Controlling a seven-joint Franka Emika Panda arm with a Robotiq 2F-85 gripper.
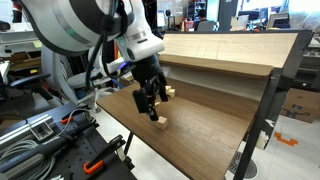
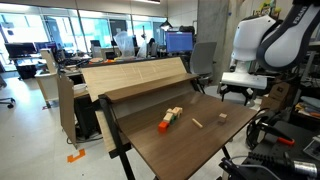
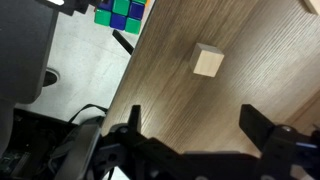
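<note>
A small light wooden block lies on the brown tabletop, near its front edge. In the wrist view the block sits above the gap between my fingers, clear of both. My gripper hangs above the table close to the block, its fingers open. Nothing is between its fingers in the wrist view. From the other side, the same block shows below and slightly left of the gripper.
A thin wooden stick lies on the table. Farther along are a red piece and wooden pieces. A raised shelf runs along the back. Bare tabletop lies right of the block.
</note>
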